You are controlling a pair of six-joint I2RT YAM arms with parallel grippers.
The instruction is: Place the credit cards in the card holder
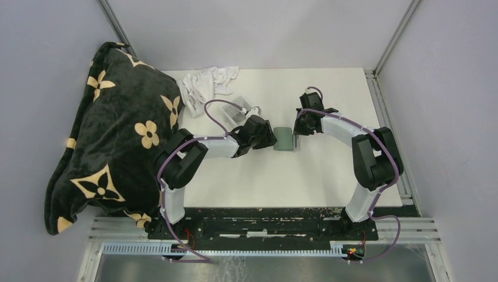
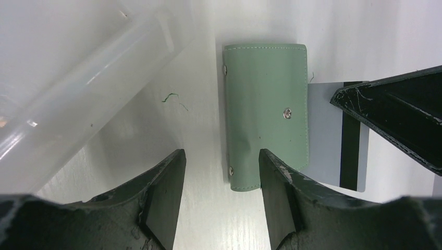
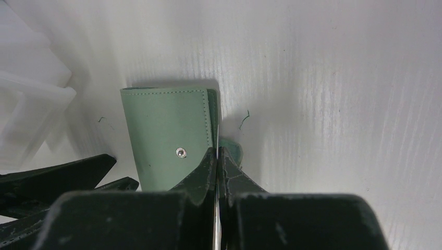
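The green card holder (image 1: 283,139) lies flat on the table between my two grippers. Its snap button faces up in both wrist views. A grey card (image 2: 324,133) with a black stripe meets the holder's right edge in the left wrist view; how much of it is inside is hidden. My right gripper is shut on this card, which appears edge-on as a thin pale line. At the holder's left side, my left gripper stands open with nothing between its fingers, its right finger overlapping the holder's lower part in view.
A clear plastic box (image 1: 234,111) stands close behind the left gripper. White cloth (image 1: 205,85) lies at the back left, and a dark patterned blanket (image 1: 126,141) covers the left side. Table space at the front and right is free.
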